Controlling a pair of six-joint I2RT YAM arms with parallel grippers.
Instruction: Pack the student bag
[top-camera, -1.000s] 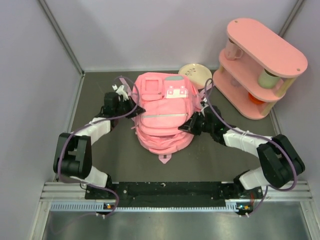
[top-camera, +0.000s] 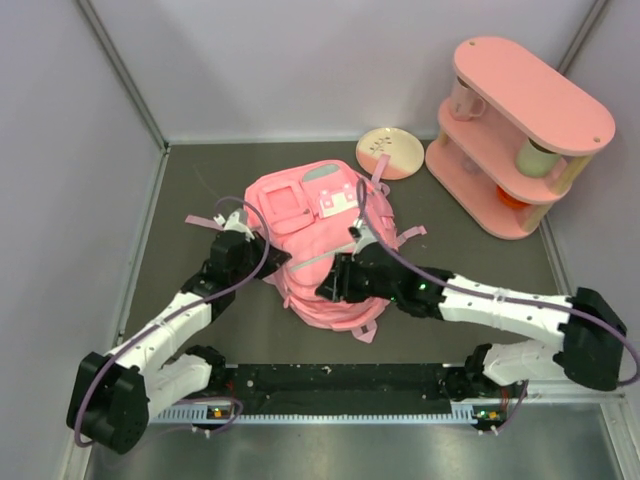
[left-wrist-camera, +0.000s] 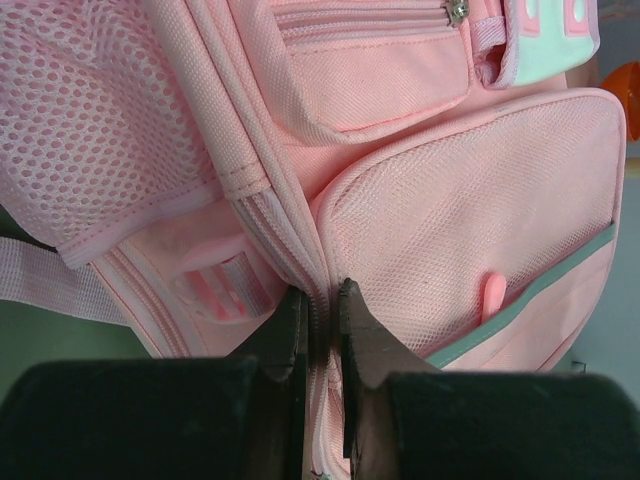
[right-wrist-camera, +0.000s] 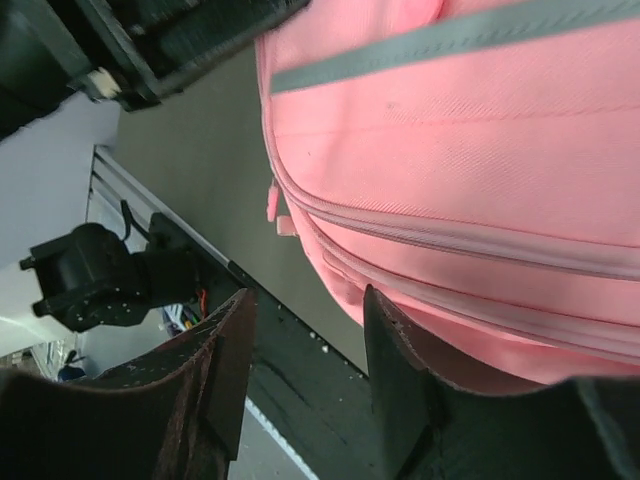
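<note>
A pink backpack (top-camera: 320, 240) lies on the dark table, turned at a slant, its front pocket with a grey zip strip facing up. At its left edge my left gripper is shut on the bag's zipped seam (left-wrist-camera: 290, 225), pinching a fold of fabric. My right gripper (top-camera: 335, 280) is over the bag's lower part in the top view. In the right wrist view its fingers (right-wrist-camera: 225, 350) stand apart with nothing between them, near the bag's curved zip seam (right-wrist-camera: 430, 235). Whether the main compartment is closed cannot be made out.
A pink shelf (top-camera: 535, 85) with cups and an orange item (top-camera: 511, 199) stands at the back right. A round cream-and-pink plate (top-camera: 391, 153) lies behind the bag. The table is clear at left and right front.
The left gripper pulled the bag's left edge toward the front, slanting the bag. My right gripper moved from the right side in over the lower bag.
</note>
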